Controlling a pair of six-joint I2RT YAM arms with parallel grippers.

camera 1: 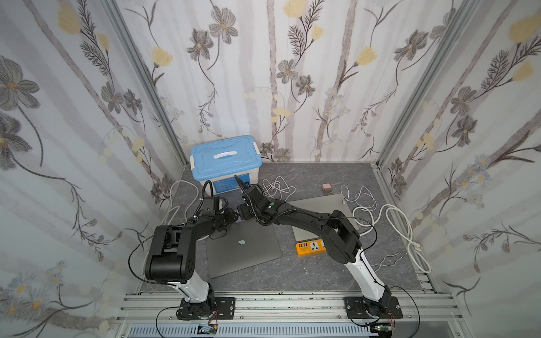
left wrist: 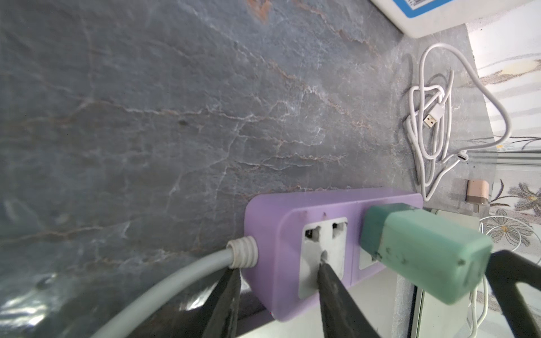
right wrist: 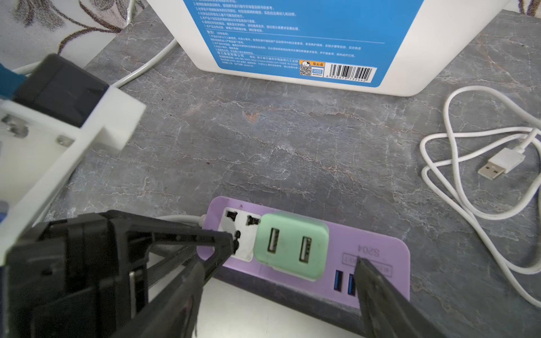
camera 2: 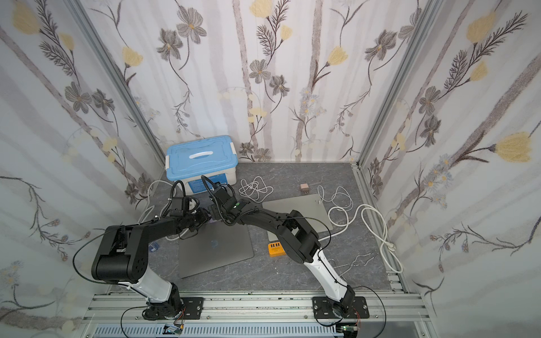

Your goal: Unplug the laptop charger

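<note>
A purple power strip [left wrist: 298,202] [right wrist: 366,236] lies by a closed laptop's edge, with a mint-green charger [left wrist: 428,248] [right wrist: 290,248] plugged in beside an empty socket. My left gripper [camera 1: 228,217] is at the strip's cord end, shut, its fingers low against the strip's lower body; what lies between is hard to make out. My right gripper [camera 1: 245,208] hangs over the strip, part open, fingers either side of the charger's near side, nothing seen held.
A blue-lidded box [camera 1: 225,152] stands behind. A coiled USB cable [right wrist: 501,166] lies right of it. An orange strip [camera 1: 307,248] and second laptop [camera 1: 312,205] lie to the right, with loose white cables.
</note>
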